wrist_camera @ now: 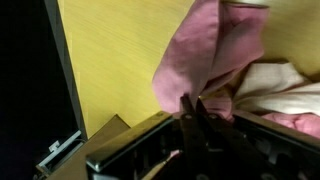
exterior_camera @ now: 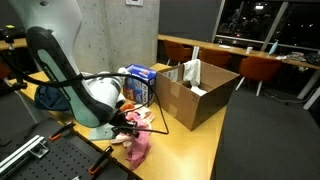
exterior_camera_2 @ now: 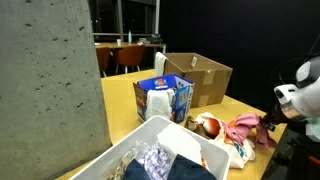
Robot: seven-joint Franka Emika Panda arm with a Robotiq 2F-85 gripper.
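Observation:
A pink cloth point(exterior_camera: 138, 151) lies partly on the yellow table in front of the arm. In the wrist view the cloth point(wrist_camera: 205, 48) gathers in folds up to the tips of my gripper, which is shut on it. Exterior view 2 shows my gripper point(exterior_camera_2: 264, 120) at the right edge, with dark pink cloth point(exterior_camera_2: 264, 136) beneath it. Part of the cloth lies behind the gripper in the wrist view. Cream cloth point(wrist_camera: 268, 80) and more pink cloth point(wrist_camera: 300, 122) lie beside it.
An open cardboard box point(exterior_camera: 197, 98) stands at the back of the table, with white material on its rim. Near it is a blue box point(exterior_camera: 140, 84). A white bin point(exterior_camera_2: 150, 130) holds several cloths. The table's right part point(exterior_camera: 195, 145) is clear.

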